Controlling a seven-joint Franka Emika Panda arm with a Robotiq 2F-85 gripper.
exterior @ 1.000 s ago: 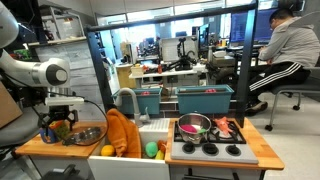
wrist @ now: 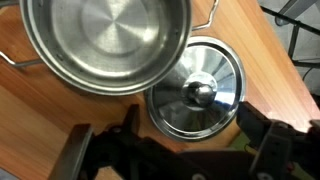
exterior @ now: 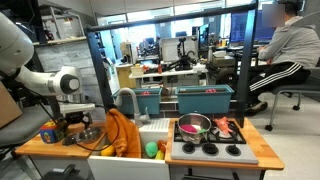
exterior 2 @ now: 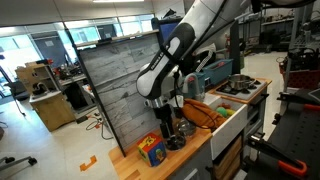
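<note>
In the wrist view a round steel lid (wrist: 222,70) with a shiny centre knob (wrist: 202,95) lies on the wooden counter. Beside it, and partly over its edge in this view, is an empty steel pot (wrist: 108,38) with side handles. My gripper is above the lid, its dark fingers (wrist: 75,150) spread wide with nothing between them. From outside, the gripper (exterior: 76,106) hangs low over the left end of the counter, and in exterior view 2 the gripper (exterior 2: 172,128) partly blocks the cookware.
A colourful box (exterior 2: 152,150) stands close by on the counter. An orange towel (exterior: 121,133) drapes right of the cookware, next to the sink with colourful items (exterior: 152,149). Farther right a second pot (exterior: 194,126) sits on the stove (exterior: 213,150). A grey panel rises behind the arm.
The arm has moved to the right along the counter and come lower, over the cookware. The box, towel and stove items have stayed put.
</note>
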